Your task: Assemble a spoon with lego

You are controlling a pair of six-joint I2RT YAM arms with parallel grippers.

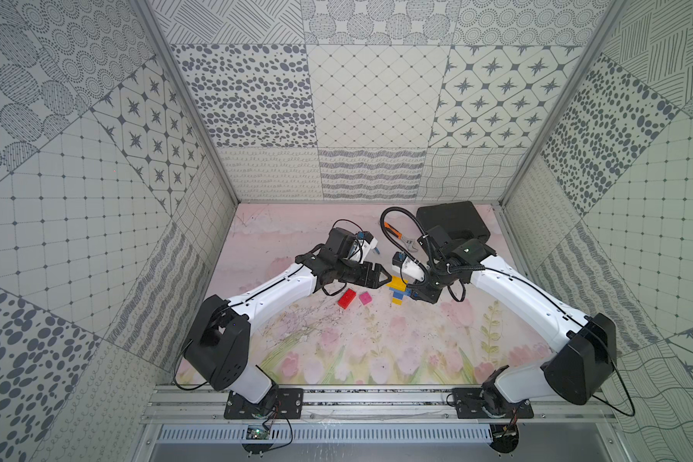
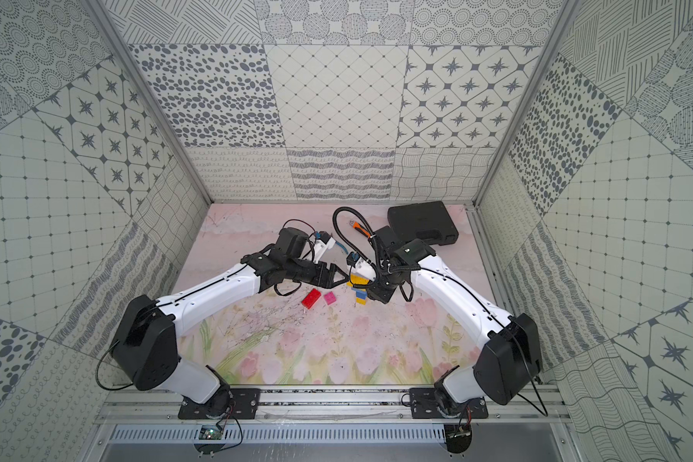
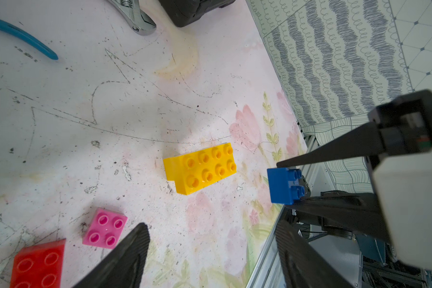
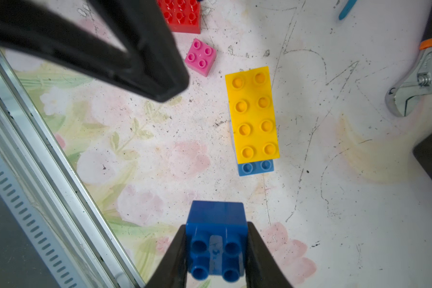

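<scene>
My right gripper is shut on a blue brick, which also shows at the right of the left wrist view (image 3: pixel 281 185). My left gripper hovers above the table with its fingers apart and nothing between them. Below the two grippers lies a yellow eight-stud brick (image 4: pixel 252 115), with a light-blue piece (image 4: pixel 255 167) showing from under one end. A pink four-stud brick (image 4: pixel 200 57) and a red brick (image 3: pixel 37 264) lie beside it on the left.
Blue-handled pliers (image 3: pixel 21 36), an adjustable wrench (image 4: pixel 408 93) and a black case (image 1: pixel 452 218) lie toward the back. The near middle of the table is clear.
</scene>
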